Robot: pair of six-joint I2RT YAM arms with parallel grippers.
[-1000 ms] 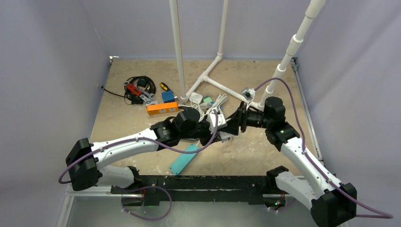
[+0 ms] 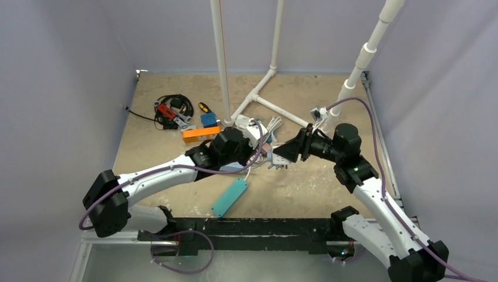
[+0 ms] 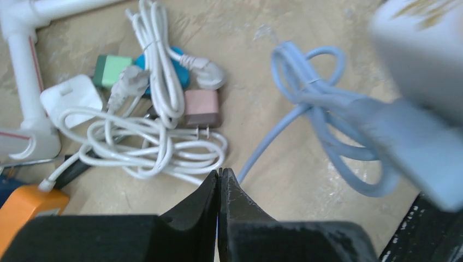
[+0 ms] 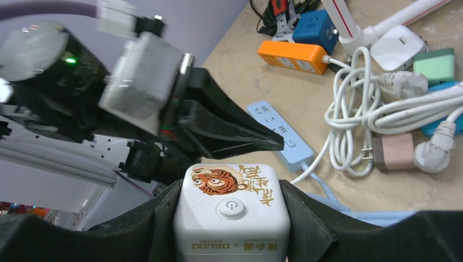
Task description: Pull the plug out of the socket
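The white socket adapter (image 4: 232, 218), with a tiger print and a round button, is clamped between the fingers of my right gripper. In the left wrist view the same adapter (image 3: 431, 49) is a blur at the upper right, and the blue-grey plug (image 3: 417, 150) is still at its end. From above, the plug (image 2: 270, 155) shows on the adapter's left side. My left gripper is shut, its black fingertips together with nothing between them. The plug lies outside those fingers, to their right in the left wrist view.
Below lie coiled white cables (image 4: 346, 125), a pink charger (image 4: 397, 152) and a coiled blue-grey cord (image 3: 327, 109). A light-blue power strip (image 4: 281, 131), an orange strip (image 2: 201, 134) and a teal strip (image 2: 229, 197) are on the table. White pipes (image 2: 282, 111) stand behind. Table space at front right is bare.
The left gripper has drawn back leftward from the adapter. Its fingers missed the blue-grey plug and closed on nothing. The right gripper keeps the adapter and has shifted only slightly.
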